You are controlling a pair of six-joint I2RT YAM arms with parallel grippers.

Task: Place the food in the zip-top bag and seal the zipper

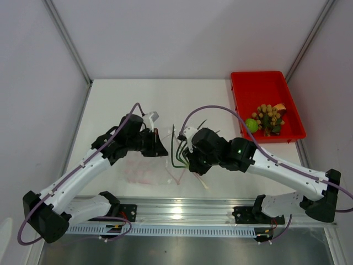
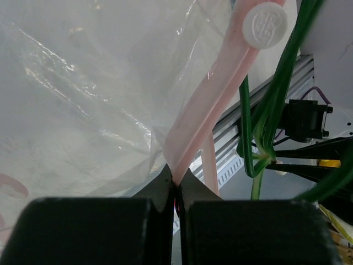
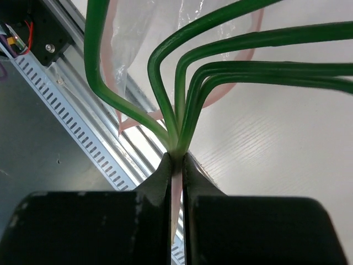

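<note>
A clear zip top bag [image 2: 110,99] with a pink zipper strip [image 2: 212,91] and a white round slider [image 2: 265,25] spreads from my left gripper. That gripper is shut on the pink strip at the bag's mouth. A green onion [image 3: 182,94] with several long leaves is gripped low on its stalk by my right gripper. In the top view the onion [image 1: 177,154] is at the bag's mouth, between my left gripper [image 1: 164,153] and my right gripper [image 1: 192,169]. Whether any leaf lies inside the bag cannot be told.
A red bin [image 1: 259,88] stands at the back right, holding a green ball-like food [image 1: 251,125] and a bunch of yellowish food [image 1: 269,117]. The white table [image 1: 127,94] is bare at the back left. A metal rail [image 1: 176,210] runs along the front.
</note>
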